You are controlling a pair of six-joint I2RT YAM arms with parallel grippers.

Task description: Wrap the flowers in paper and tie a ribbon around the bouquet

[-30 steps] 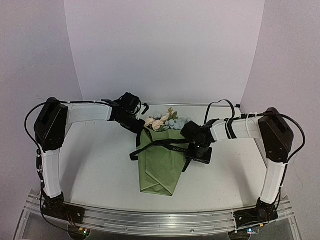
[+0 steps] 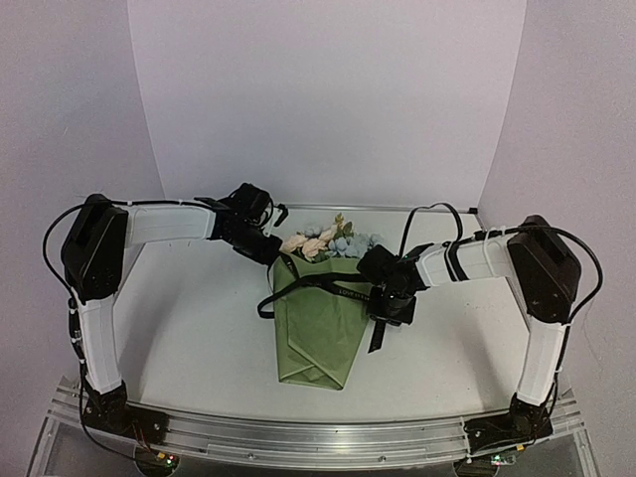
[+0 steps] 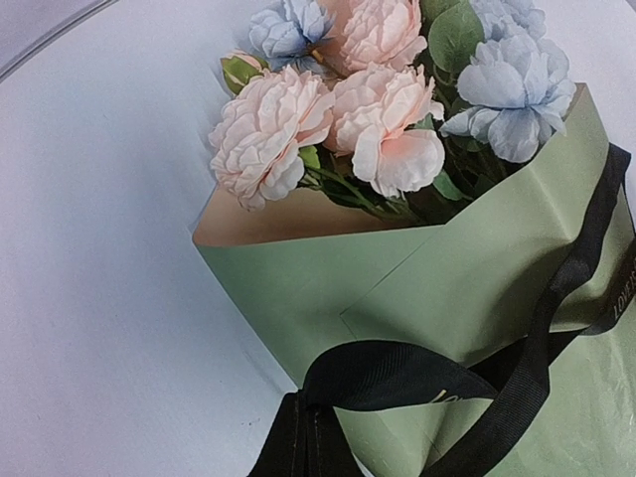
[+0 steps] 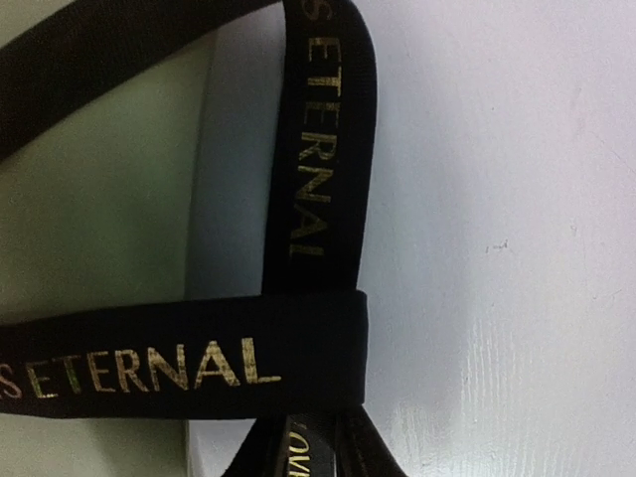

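The bouquet's green wrapper [image 2: 320, 333] lies on the table, with pink flowers [image 3: 268, 134] and blue flowers [image 3: 512, 89] at its top. A black ribbon [image 2: 298, 286] with gold lettering crosses the wrapper's upper part. At the wrapper's upper left edge, my left gripper is shut on one end of the ribbon, which loops to the right from its tips. Just off the wrapper's right edge, my right gripper stands slightly open. A lettered ribbon tail [image 4: 298, 452] shows in the gap between its fingers, below a crossing band [image 4: 179, 368].
White table [image 2: 189, 328] is free to the left of the wrapper and on the far right. Pale walls close in the sides and back. A metal rail [image 2: 298, 445] runs along the front edge.
My right gripper shifted slightly left over the last second. The ribbon tail below it now shows longer. My left arm moved slightly left.
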